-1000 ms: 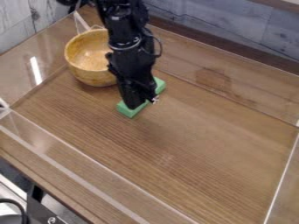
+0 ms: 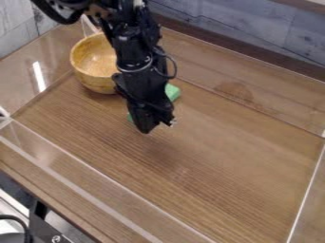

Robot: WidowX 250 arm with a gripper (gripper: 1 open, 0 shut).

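The black robot gripper [image 2: 150,118] points down over the middle-left of the wooden table, low near its surface. It looks shut, with nothing visible between its fingers. A green object [image 2: 173,93] lies just behind it, mostly hidden by the gripper and arm.
A yellow bowl [image 2: 91,66] stands at the back left, beside the arm. The right and front parts of the table are clear. Marbled panels border the back, and cables show beyond the lower-left edge.
The gripper has moved slightly toward the front of the table, and the green object is now more hidden behind it.
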